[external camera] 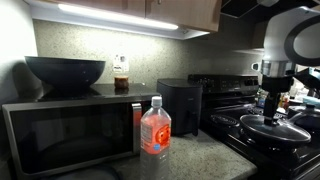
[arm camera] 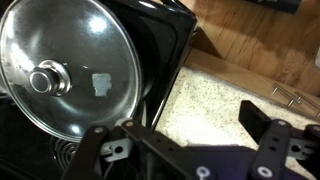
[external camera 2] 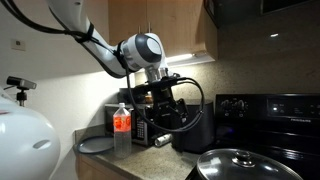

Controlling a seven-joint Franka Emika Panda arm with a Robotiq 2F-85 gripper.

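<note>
My gripper is open; its fingers [arm camera: 98, 146] are spread wide along the bottom of the wrist view, with nothing between them. A glass lid [arm camera: 100, 75] with a round knob [arm camera: 48, 78] covers a pan on the stove, to the left of the fingers in that view. Exterior view 1 shows the gripper at the right, close to the lidded pan [external camera: 275, 128]; whether they touch cannot be told. A clear bottle with an orange label [external camera: 155, 127] stands upright on the counter, well away from the gripper.
A microwave [external camera: 72, 133] with a black bowl [external camera: 65, 70] and a small jar [external camera: 121, 82] on top stands at the left. A black appliance [external camera: 180, 105] stands beside the stove. Bare counter [external camera: 205, 160] lies in front of it. A dark round plate [external camera 2: 97, 145] rests near the bottle.
</note>
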